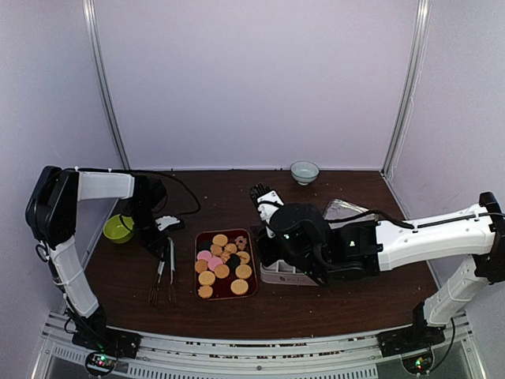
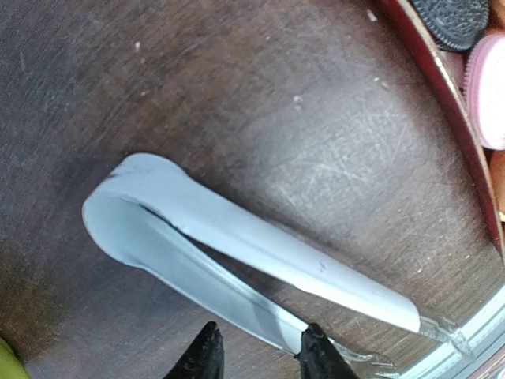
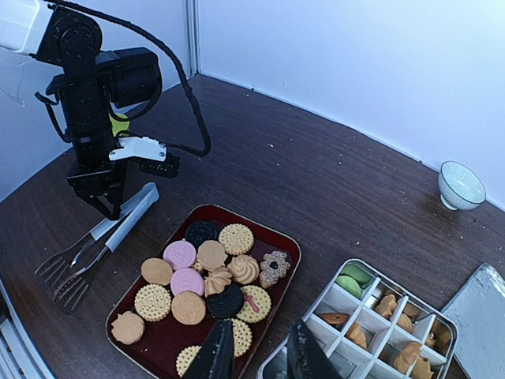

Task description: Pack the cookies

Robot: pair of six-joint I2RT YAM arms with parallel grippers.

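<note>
In the left wrist view, metal tongs (image 2: 237, 245) lie on the table. My left gripper is open over their lower arm. A red tray (image 1: 203, 268) of round, flower-shaped, pink and dark cookies sits right of the tongs. A white divided box (image 3: 343, 300) beside it holds cookies in some compartments. My right gripper is high by the box, its fingers pointing at tray and box; whether it is open or shut is unclear, and I see nothing held.
A green bowl (image 1: 114, 230) stands at the left, a pale bowl (image 1: 304, 169) at the back, and a silver sheet (image 3: 481, 324) right of the box. The back-middle table is clear.
</note>
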